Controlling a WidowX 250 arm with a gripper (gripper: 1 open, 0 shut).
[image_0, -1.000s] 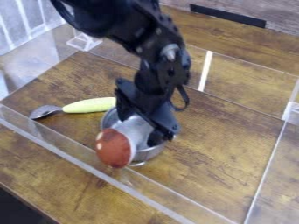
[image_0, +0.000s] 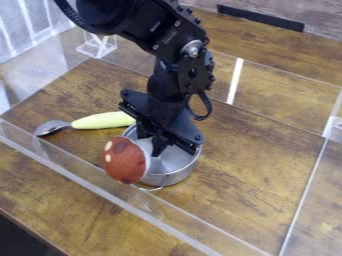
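Observation:
A silver pot (image_0: 173, 175) stands on the wooden table, with a red-and-white object (image_0: 127, 160) at its front left, tilted over the rim. The black gripper (image_0: 160, 128) is down over the pot and hides much of its inside; whether its fingers hold anything is hidden. A metal spoon with a pale yellow handle (image_0: 102, 121) lies left of the pot.
Clear low walls (image_0: 310, 130) border the wooden work area. The table to the right of the pot and at the front left is bare.
The gripper has shifted and turned slightly to the left over the pot, and the red object has risen a little and tilted.

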